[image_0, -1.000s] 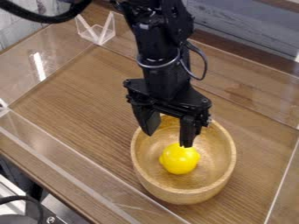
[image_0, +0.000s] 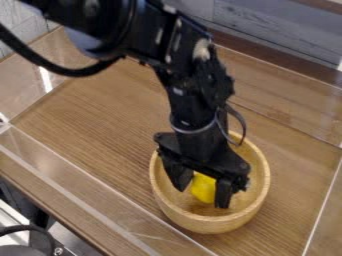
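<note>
My black gripper (image_0: 201, 166) reaches down into a round tan bowl (image_0: 245, 213), its two fingers apart around a small yellow object (image_0: 205, 189) on the bowl's floor. The fingers partly hide the yellow object, and whether they touch it I cannot tell. The gripper is open.
The wooden tabletop (image_0: 80, 120) is clear to the left of the bowl and behind it. A white edge (image_0: 267, 45) runs along the back at upper right. A black cable lies at the lower left corner.
My gripper has moved down into the bowl, and its fingers now stand around the yellow object, which was in plain view below them before.
</note>
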